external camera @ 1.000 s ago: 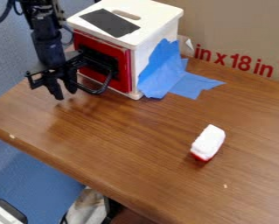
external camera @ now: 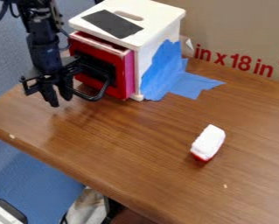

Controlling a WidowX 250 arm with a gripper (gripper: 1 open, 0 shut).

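Observation:
My black gripper (external camera: 45, 87) hangs at the left, low beside the front of a white box (external camera: 159, 26) with a red front (external camera: 115, 66) and a black looped handle. The fingers are at or near that handle; whether they touch it or are open or shut is unclear. A white brush-like block (external camera: 209, 140) with a red underside lies on the right of the wooden table.
Blue tape (external camera: 177, 77) runs from the box's side onto the table (external camera: 129, 157). A cardboard box (external camera: 240, 35) stands behind. The middle and front of the table are clear; the table's front edge drops to a blue floor.
My gripper has shifted slightly left and forward, along with the red front. The white block looks unchanged, but the box's red front has slid out a little.

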